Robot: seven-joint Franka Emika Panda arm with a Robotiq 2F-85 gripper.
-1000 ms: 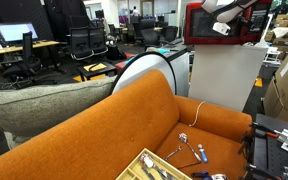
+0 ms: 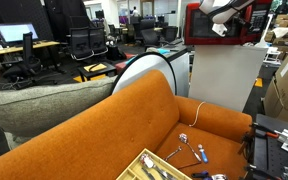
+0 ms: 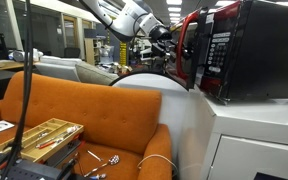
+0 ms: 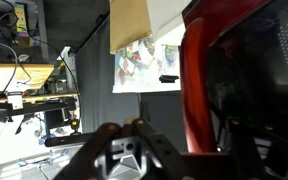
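Note:
A black microwave (image 3: 259, 50) with a red-edged door (image 3: 191, 48) stands at the upper right in exterior view 2. The door is ajar, swung out toward the arm. My gripper (image 3: 170, 46) is at the door's outer edge. In the wrist view the red door edge (image 4: 195, 85) runs down toward my dark, blurred gripper at the bottom. Whether the pads touch the edge cannot be made out. Exterior view 1 has the white arm (image 2: 222, 12) in front of the microwave, its fingertips too small to read.
The microwave sits on a grey cabinet (image 3: 249, 135). Below the arm is an orange sofa (image 3: 124, 107), with a wooden tray of utensils (image 3: 52, 138) on it. Loose tools (image 2: 192, 148) lie on the seat. A cushion (image 2: 49, 105) rests behind the sofa.
In exterior view 1 the arm's hand end has stayed in place in front of the microwave. The sofa and the things on it have not moved.

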